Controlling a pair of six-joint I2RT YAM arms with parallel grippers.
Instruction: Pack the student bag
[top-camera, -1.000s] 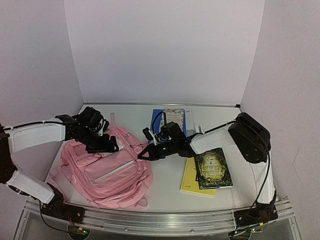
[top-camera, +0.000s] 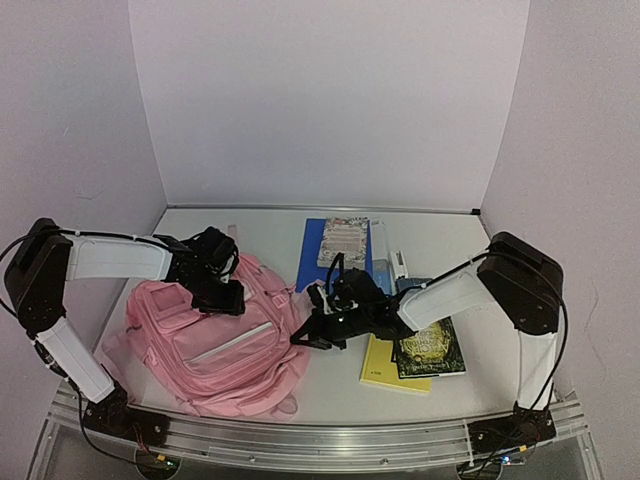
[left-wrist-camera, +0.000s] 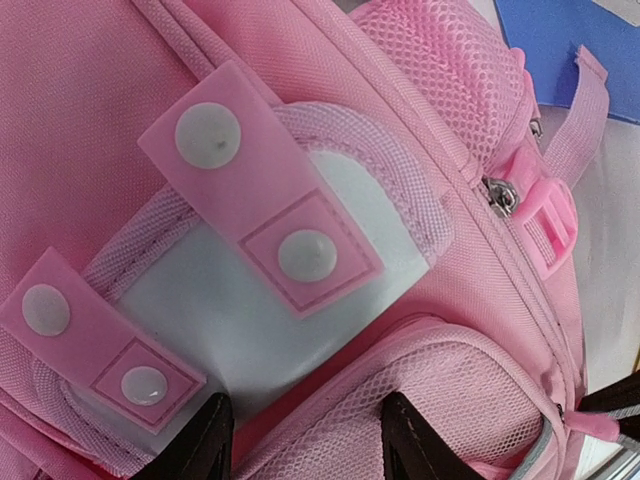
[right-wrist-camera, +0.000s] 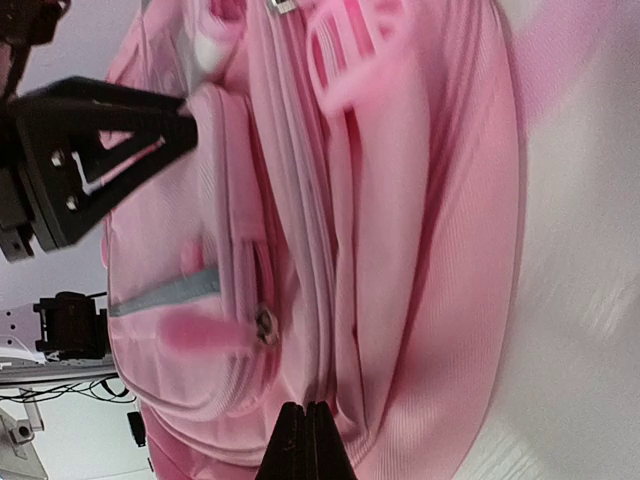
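The pink student bag (top-camera: 225, 340) lies flat at the left of the table, its front pocket and pale clear window facing up. Over its upper part is my left gripper (top-camera: 240, 300); in the left wrist view its fingers (left-wrist-camera: 205, 440) stand apart above the pink mesh edge of the pocket. Near the bag's right edge is my right gripper (top-camera: 297, 340). In the right wrist view its fingertips (right-wrist-camera: 308, 430) are together beside a fold of pink fabric, with nothing clearly showing between them. A pink zipper pull (left-wrist-camera: 590, 425) sticks out from the bag's side beside the right gripper.
Behind the right arm lie a blue folder (top-camera: 312, 250) and a patterned notebook (top-camera: 345, 242). A yellow book (top-camera: 380, 370) and a dark book (top-camera: 440, 350) overlap at front right. Bare table shows between bag and books.
My left gripper moved right and slightly toward the front over the bag. The right gripper has moved toward the front and a little right along the bag's edge.
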